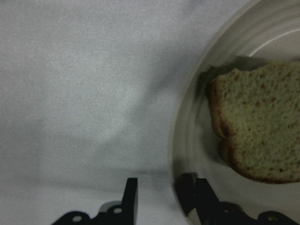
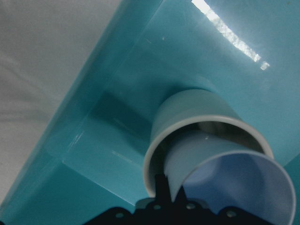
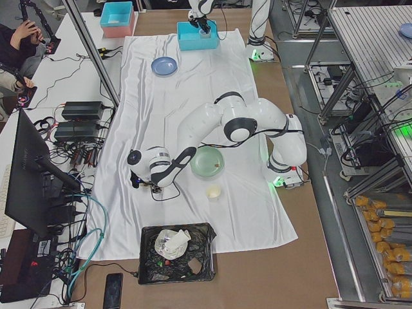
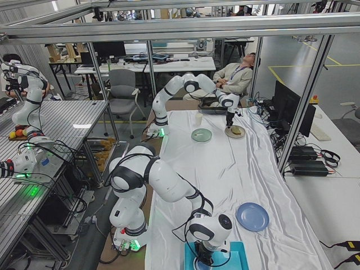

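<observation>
A beige plate with a slice of bread lies on the white cloth. My left gripper is open at the plate's left rim in the left wrist view, the rim between its fingers, the bread ahead to the right. In the blue bin, a pale blue cup leans inside a white cup. My right gripper has its fingertips closed on the pale blue cup's rim.
A blue plate, a green plate and a cream cup stand on the cloth. A black crate sits at one end. My left arm reaches over the middle of the cloth.
</observation>
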